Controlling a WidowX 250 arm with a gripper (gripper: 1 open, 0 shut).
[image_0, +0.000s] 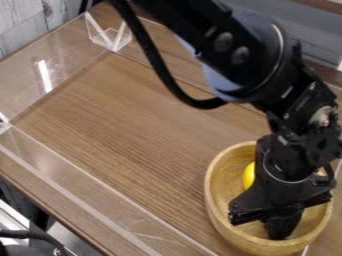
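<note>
A wooden bowl sits at the lower right of the table. A yellow object lies inside it at the left, partly hidden by the gripper. My black gripper reaches down into the bowl from above, to the right of the yellow object, with its fingertips low inside. Whether anything is between the fingers is hard to see; they look close together.
The wooden table is clear to the left of the bowl. Clear plastic edging runs along its left and front sides. A black cable loops over the upper middle, and another lies at the bottom-left corner.
</note>
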